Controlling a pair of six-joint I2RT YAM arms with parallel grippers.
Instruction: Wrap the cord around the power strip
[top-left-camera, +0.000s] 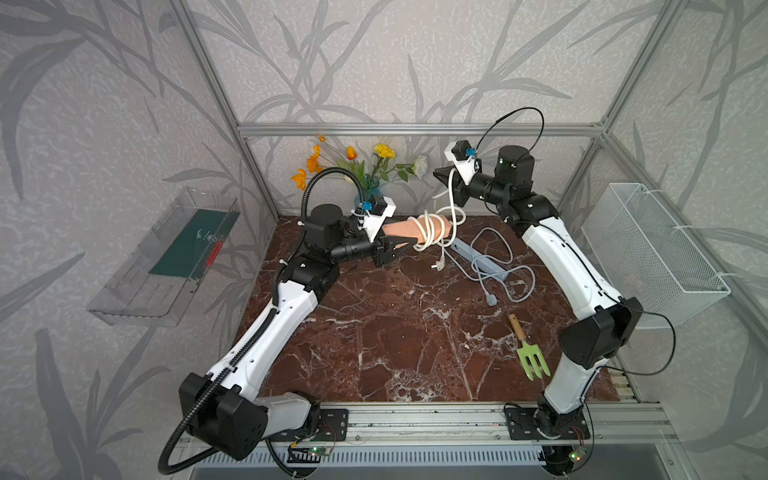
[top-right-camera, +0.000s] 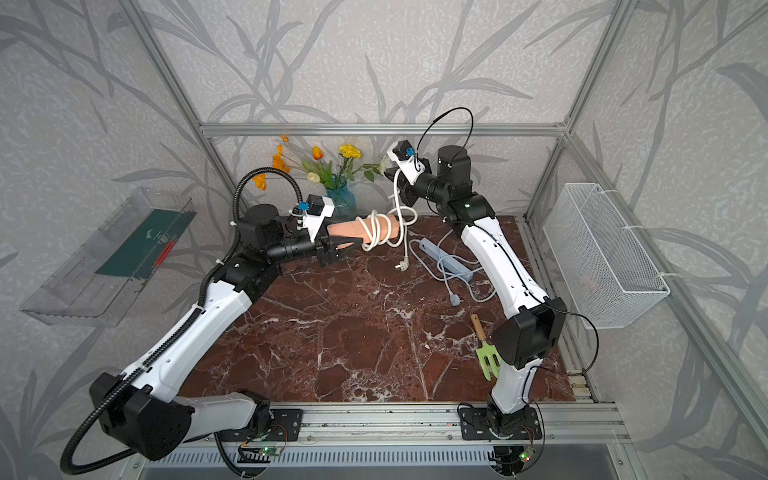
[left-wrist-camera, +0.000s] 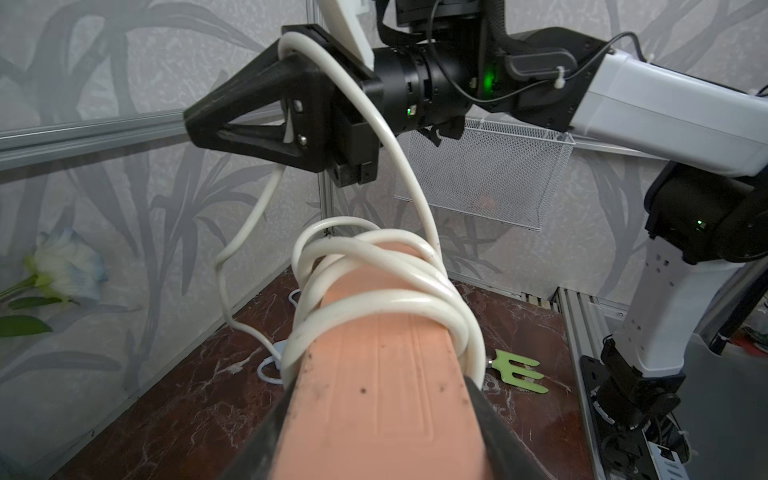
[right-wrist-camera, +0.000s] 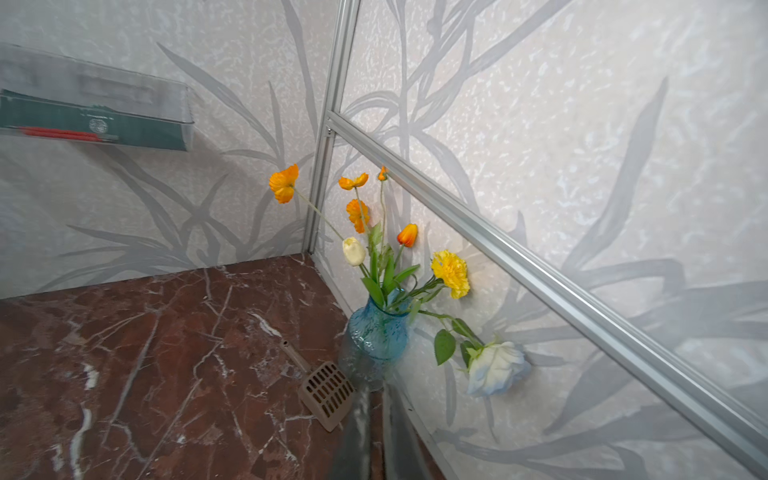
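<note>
A pink power strip (left-wrist-camera: 376, 400) hangs above the table in my left gripper (top-left-camera: 397, 246), which is shut on its near end. White cord (left-wrist-camera: 384, 308) circles the strip in several loose loops. From there it rises over the body of my right gripper, which is raised above and behind the strip's far end, and drops down on the other side to a dangling plug (top-left-camera: 438, 264). In the right wrist view the right fingertips are together, with no cord visible between them.
A grey power strip (top-left-camera: 480, 260) with cord lies at the back right. A garden fork (top-left-camera: 529, 356) is at the front right. A flower vase (right-wrist-camera: 380, 328) and a slotted scoop (right-wrist-camera: 326, 392) stand or lie at the back. The front middle is clear.
</note>
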